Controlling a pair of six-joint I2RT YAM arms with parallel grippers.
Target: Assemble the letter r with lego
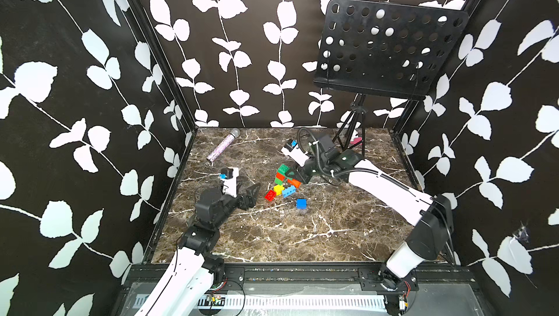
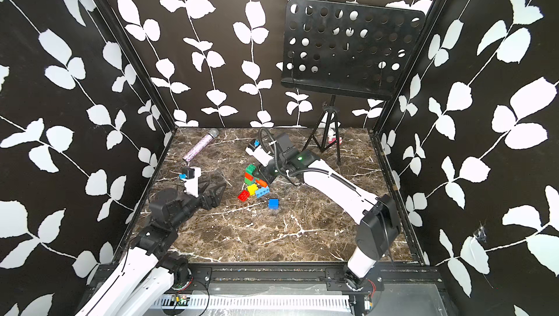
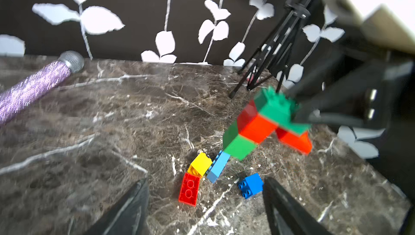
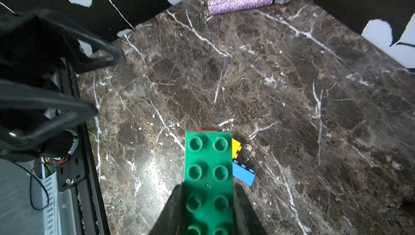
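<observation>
My right gripper is shut on a brick assembly, seen in the left wrist view as a green top brick (image 3: 276, 109), a red block (image 3: 257, 129) with a green block (image 3: 237, 146) below, and an orange-red piece at the other end. The green top (image 4: 208, 157) fills the lower middle of the right wrist view. Below it on the table lie a yellow brick (image 3: 200, 163), a red brick (image 3: 189, 189), a light-blue brick (image 3: 218, 166) and a blue brick (image 3: 250, 185). My left gripper stands open to their left, nothing between its fingers.
A glittery microphone (image 1: 222, 146) lies at the back left. A black music stand (image 1: 390, 48) on a tripod stands at the back right. The marble table (image 1: 314, 234) is clear along the front.
</observation>
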